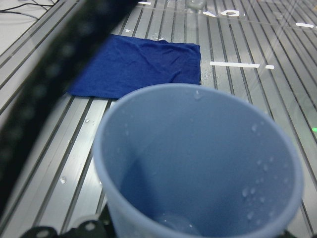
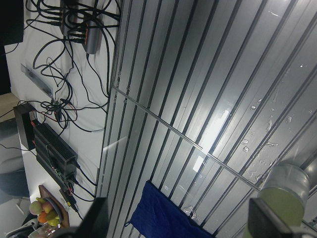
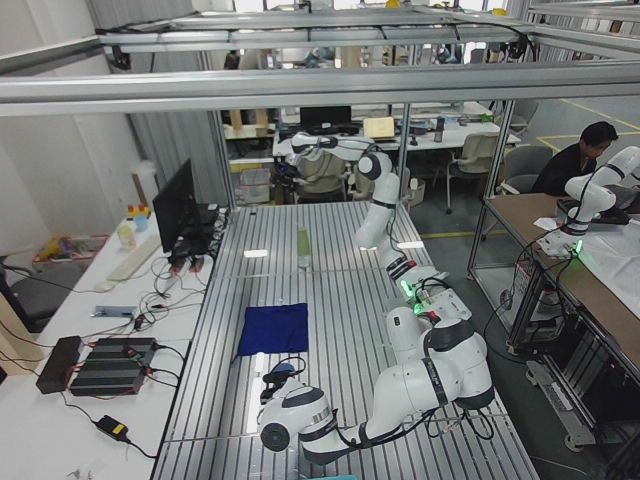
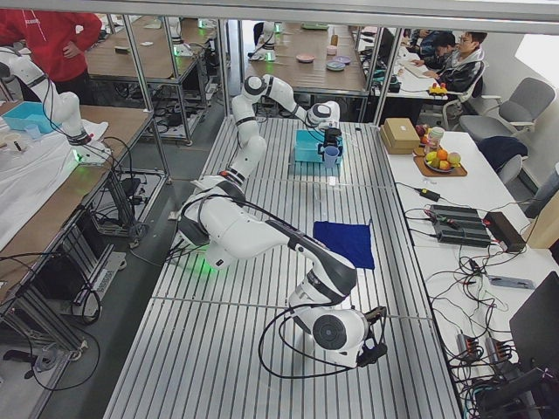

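Observation:
A blue cup (image 4: pixel 331 154) is at my left gripper (image 4: pixel 329 141), in front of a teal bin (image 4: pixel 308 149) in the right camera view; it fills much of the left wrist view (image 1: pixel 198 148), where the fingers are mostly hidden. My right gripper (image 4: pixel 374 336) is raised at the other end of the table; in the right wrist view its fingers (image 2: pixel 101 218) stand wide apart, open. Below it stands a container with a green upper part and a clear base (image 2: pixel 282 198), also seen upright in the left camera view. A dark blue cloth (image 3: pixel 274 328) lies flat mid-table.
The slatted metal table (image 4: pixel 218 349) is largely clear, with water drops on it. A white side desk along it holds cables, power units (image 3: pixel 110 365), a monitor (image 3: pixel 176 205) and a fruit tray (image 4: pixel 443 166).

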